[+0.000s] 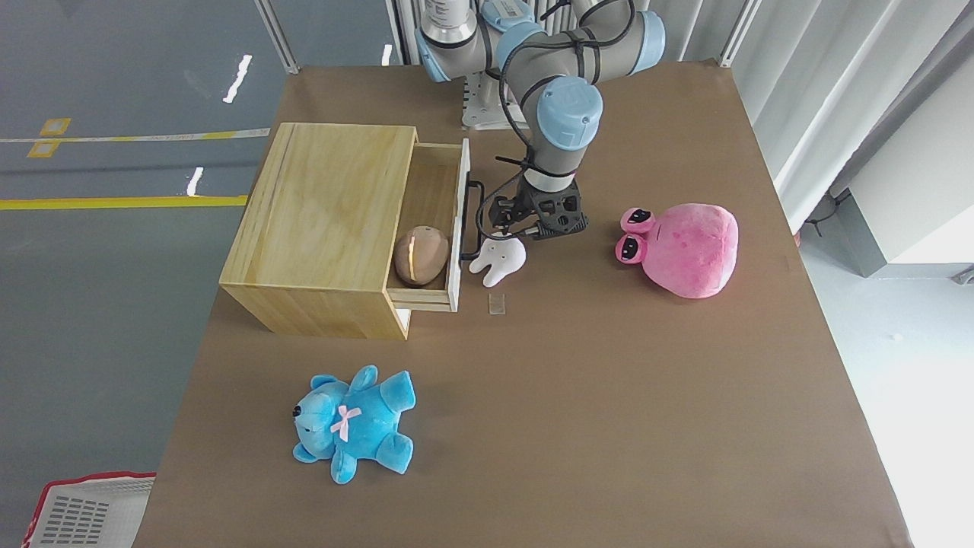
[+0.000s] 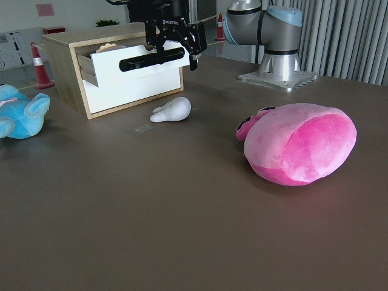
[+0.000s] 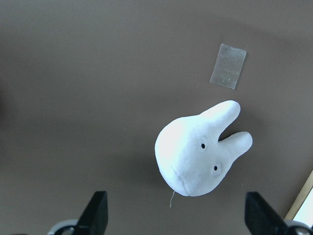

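Observation:
My gripper hangs open with nothing between its fingers, above and just behind a small white long-eared plush on the table, right of the open drawer. In the wrist view the plush lies beyond and between the spread fingertips. The wooden cabinet has its upper drawer pulled out, with a brown round object inside. In the left view the gripper is beside the drawer front.
A blue teddy bear lies at the front left and a pink plush at the right. A small clear square lies beside the white plush. The table's front right is clear.

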